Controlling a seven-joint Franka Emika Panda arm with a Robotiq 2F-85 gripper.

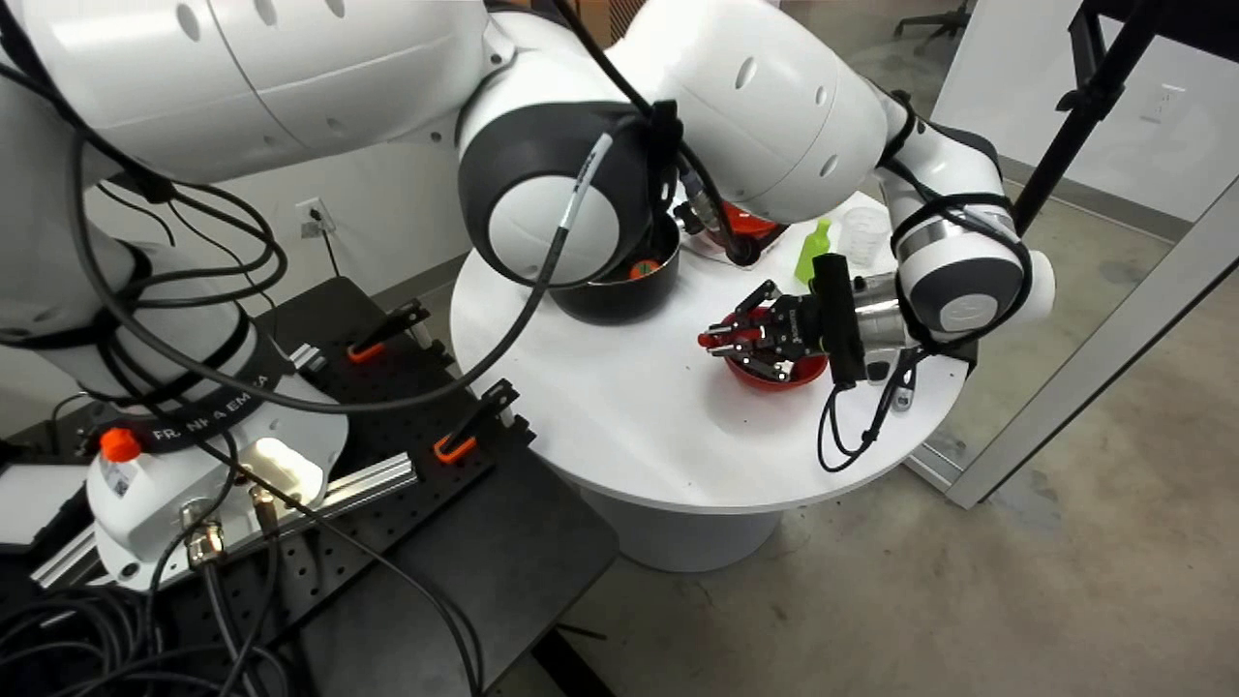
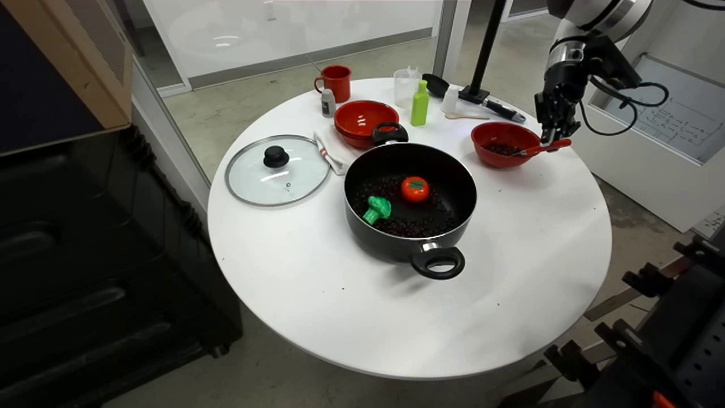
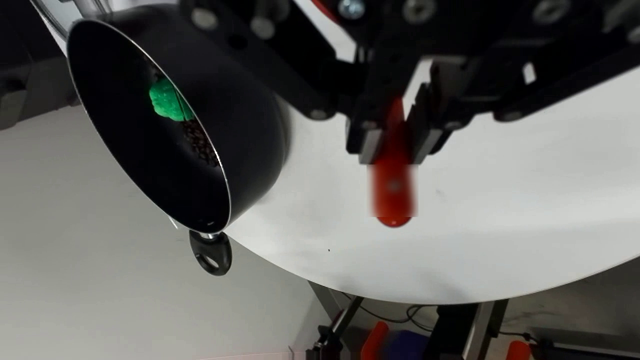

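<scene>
My gripper is shut on the handle of a red utensil, whose rounded end sticks out beyond the fingers. In exterior view 2 the utensil's handle slants over the right side of a red bowl, its other end reaching inside. Dark bean-like bits lie in that bowl. From exterior view 1, my gripper is over the bowl, hiding much of it. A black pot holds more dark bits, a tomato and green broccoli.
Left of the pot lies a glass lid. Behind it stand stacked red bowls, a red mug and a green bottle. A black post rises at the back. The table's front is clear.
</scene>
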